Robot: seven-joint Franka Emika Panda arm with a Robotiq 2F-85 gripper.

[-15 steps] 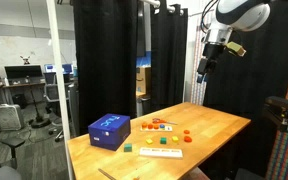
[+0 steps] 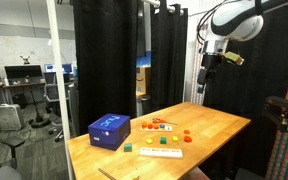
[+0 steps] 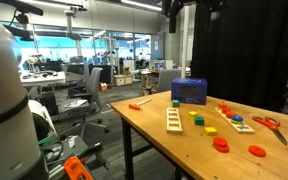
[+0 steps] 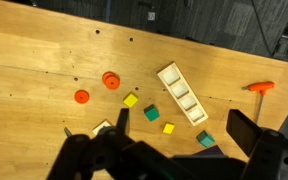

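High above the wooden table [image 2: 209, 122] hangs my gripper. In the wrist view its two dark fingers stand wide apart, with only tabletop things far below showing between them. A pale tray with compartments [image 4: 185, 94] lies on the table. Around it are a green block [image 4: 152, 114], two yellow blocks [image 4: 131, 100] and a teal block [image 4: 205, 139]. Two red round pieces [image 4: 111, 80] lie farther left in that view. An orange-headed tool [image 4: 260, 90] lies on the right. My gripper touches none of these.
A blue box [image 2: 109, 131] stands on the table, the tallest thing there. Beyond the blocks are a small board with coloured pieces [image 2: 156, 127] and a red-handled tool [image 3: 271, 124]. Black curtains [image 2: 106, 60] hang behind. The table's right part in exterior view 1 is clear.
In exterior view 1 the arm's end has shifted slightly downward. The things on the table have not moved.
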